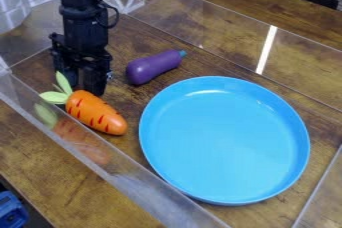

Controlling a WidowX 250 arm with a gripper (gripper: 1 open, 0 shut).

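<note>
My black gripper (83, 70) hangs low at the left, just behind an orange toy carrot (95, 112) with pale green leaves, its lower end near those leaves. Whether its fingers are open or shut is hard to make out in the dark shape. A purple toy eggplant (154, 67) lies to the right of the gripper. A large blue plate (223, 142) fills the right front.
A clear, low plastic wall runs diagonally along the left front, close by the carrot. The wooden surface (241, 42) behind the plate is mostly free, crossed by a short white strip (266, 48).
</note>
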